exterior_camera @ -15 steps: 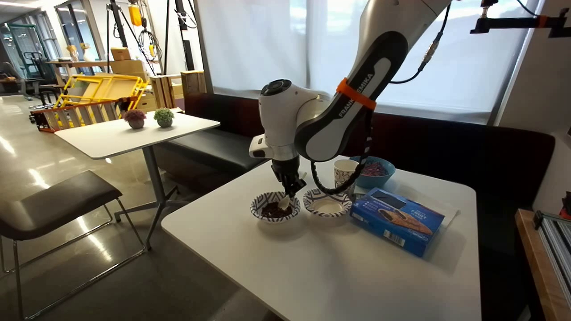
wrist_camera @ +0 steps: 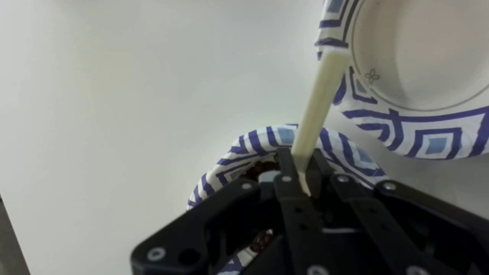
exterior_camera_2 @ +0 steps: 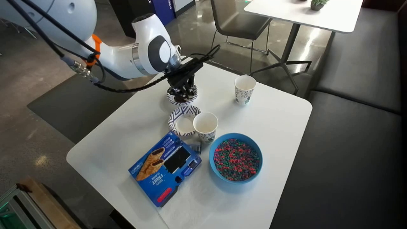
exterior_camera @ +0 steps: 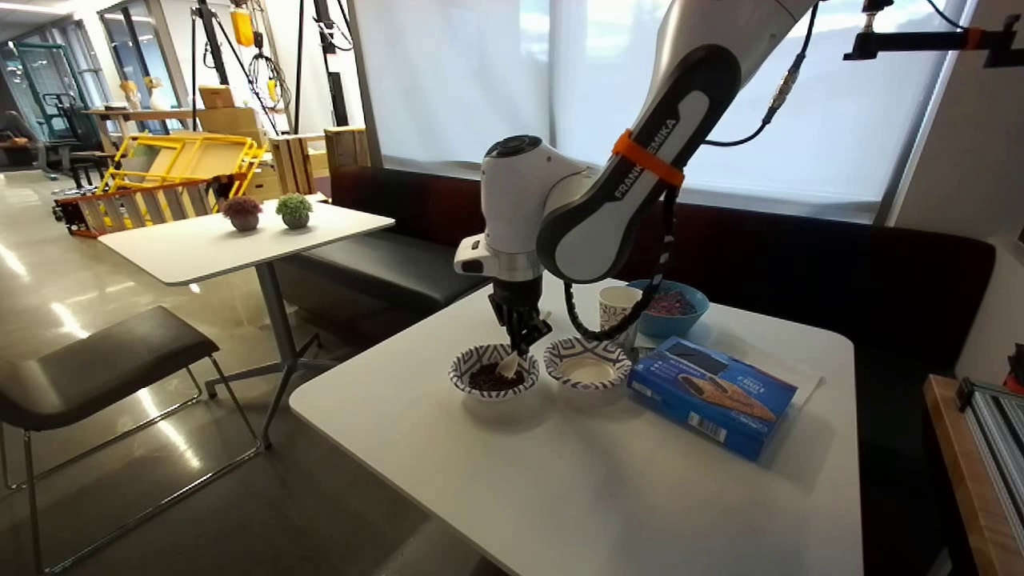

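In the wrist view, my gripper is shut on a pale spoon (wrist_camera: 321,98), whose handle slants up from between the fingers. Below it is a blue-and-white patterned bowl (wrist_camera: 268,137) holding dark brown bits (wrist_camera: 262,242), largely covered by the fingers. Exterior view 1 shows the spoon's head (exterior_camera: 509,365) down in that bowl (exterior_camera: 463,366), at the dark contents. Close beside it stands a second patterned bowl (exterior_camera: 587,370), with no dark bits in it.
A paper cup (exterior_camera_2: 206,128) stands against the second bowl, and another cup (exterior_camera_2: 244,89) is farther off. Nearby are a blue snack box (exterior_camera_2: 164,170) and a blue bowl (exterior_camera_2: 260,162) of coloured bits. The table's front portion (exterior_camera: 576,490) is clear.
The arm has shifted slightly to the right and its wrist stands more upright. The spoon remains gripped, with its head still in the bowl of dark bits.
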